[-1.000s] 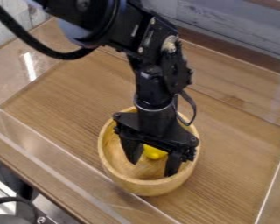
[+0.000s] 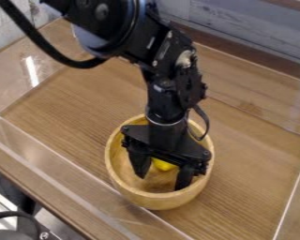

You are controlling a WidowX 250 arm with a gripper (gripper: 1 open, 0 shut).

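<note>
My black gripper (image 2: 164,167) hangs down into a wide tan bowl (image 2: 153,197) on the wooden table, its fingers spread open on either side of a small yellow object (image 2: 163,164). The yellow object lies inside the bowl and is partly hidden by the gripper's body, so its shape and any contact with the fingers are unclear.
The wooden table (image 2: 78,103) is clear to the left and behind the bowl, and to the right. A pale wall edge runs along the back. The table's front edge runs diagonally at lower left, with dark cables beyond it.
My gripper has shifted very slightly inside the bowl over the last second. The bowl stays where it was.
</note>
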